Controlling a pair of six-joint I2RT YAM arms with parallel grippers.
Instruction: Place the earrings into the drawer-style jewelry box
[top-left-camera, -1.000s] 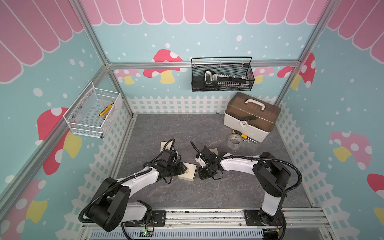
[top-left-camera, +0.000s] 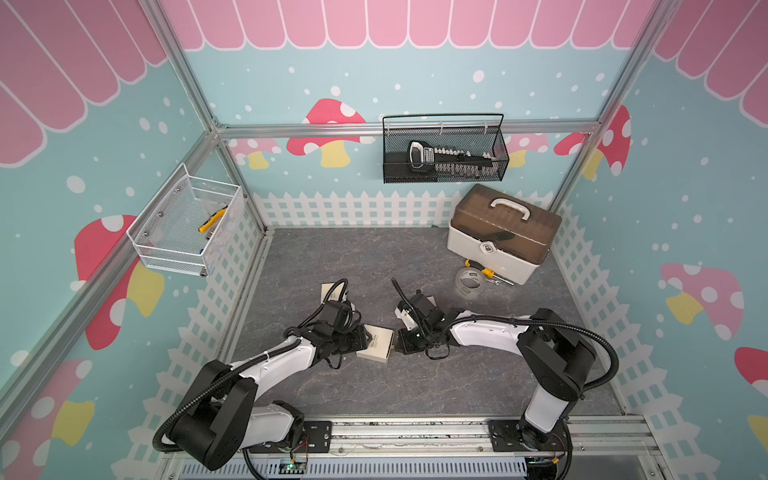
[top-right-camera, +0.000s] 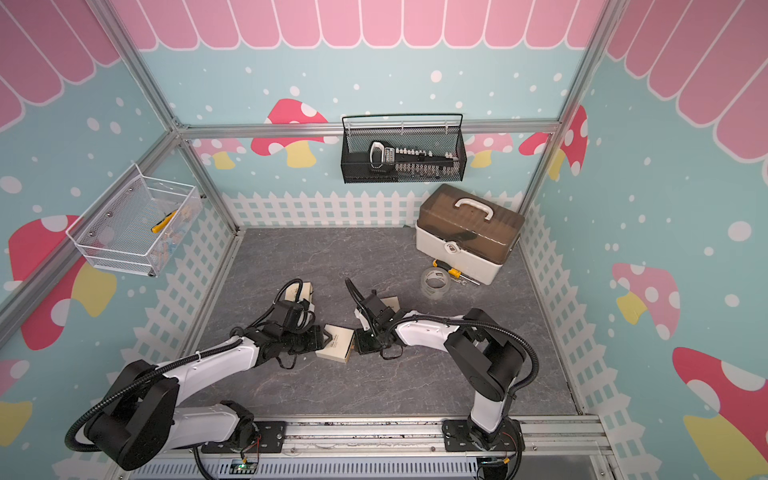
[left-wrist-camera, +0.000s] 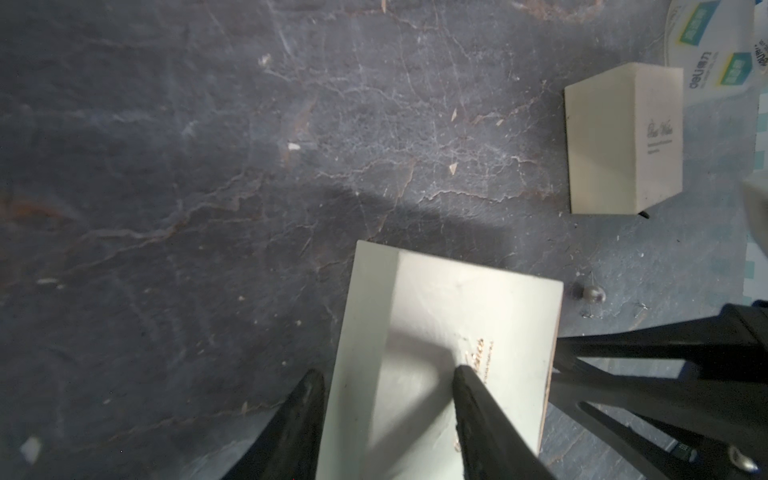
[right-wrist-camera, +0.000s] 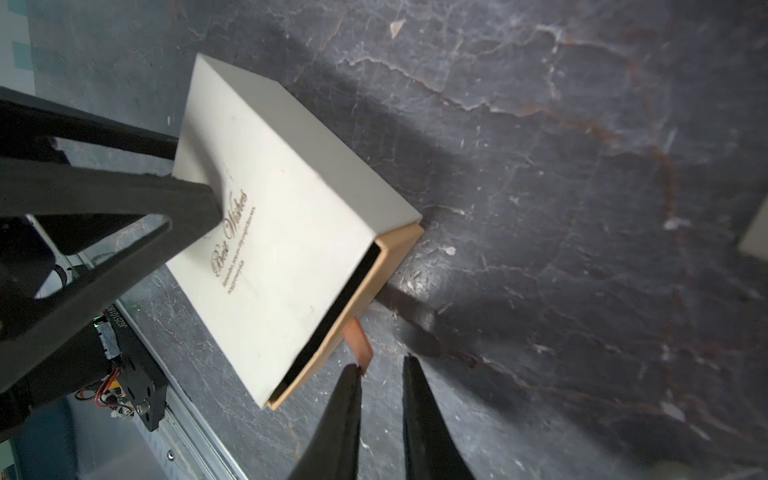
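Note:
The white drawer-style jewelry box (top-left-camera: 374, 341) lies between my grippers, printed "Best Wishes", with an orange pull tab (right-wrist-camera: 357, 342) at its drawer edge. My left gripper stands part open over the box lid, fingertips either side of the lid's left portion. My right gripper is shut at the tab; whether the tab is between its fingertips I cannot tell. No earrings can be made out clearly.
A second small white box (left-wrist-camera: 600, 140) lies farther back. A tape roll (top-left-camera: 469, 281), a screwdriver (top-left-camera: 480, 268) and a brown-lidded toolbox (top-left-camera: 504, 232) stand at back right. The back middle of the floor is clear.
The right arm moved slightly right. The left arm shifted very slightly; the box looks nearly unchanged.

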